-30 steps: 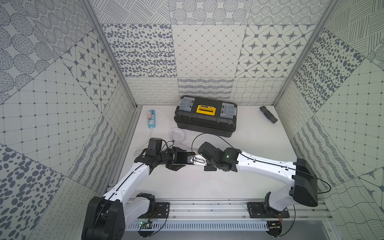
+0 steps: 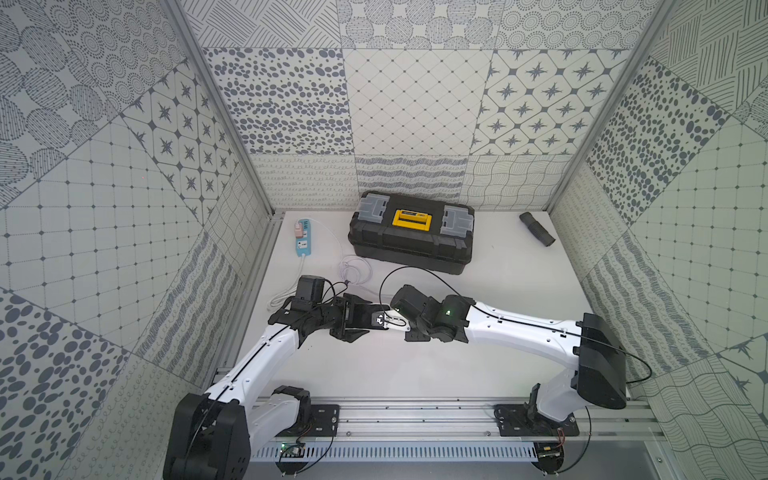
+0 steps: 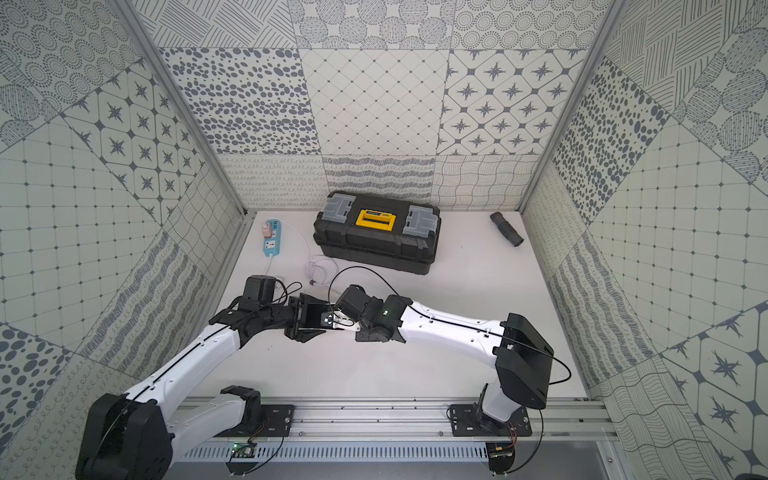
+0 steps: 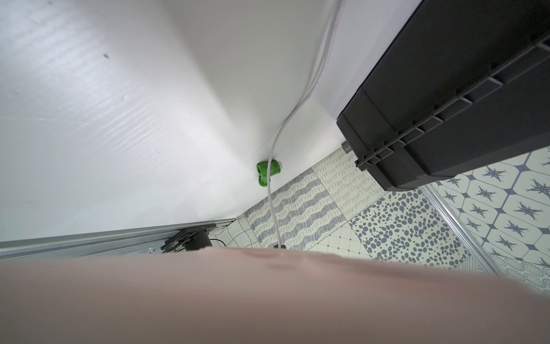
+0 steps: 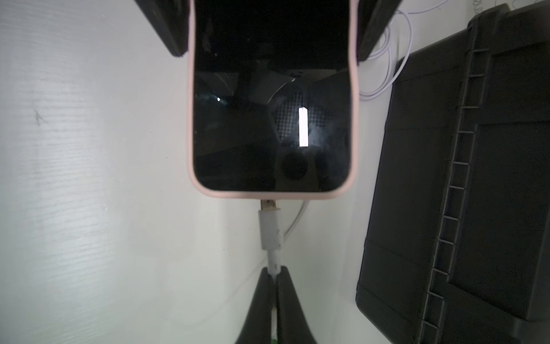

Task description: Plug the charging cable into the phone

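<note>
The phone (image 5: 272, 132), pink-edged with a dark screen, is held by my left gripper (image 2: 356, 316), whose fingers flank it at the top of the right wrist view; it fills the bottom of the left wrist view as a pink blur. My right gripper is shut on the white charging cable (image 5: 269, 226) just behind its plug. The metal tip (image 5: 268, 204) is at the phone's bottom edge; how far it is inserted I cannot tell.
A black toolbox (image 2: 408, 248) stands at the back middle. A blue power strip (image 2: 303, 244) with a pink charger and coiled cable (image 2: 356, 268) lie back left, a dark cylinder (image 2: 537, 229) back right. A small green object (image 4: 266, 172) is on the table. The front is clear.
My right gripper has edged a little leftward toward the phone over the last second. The left arm shows no visible change.
</note>
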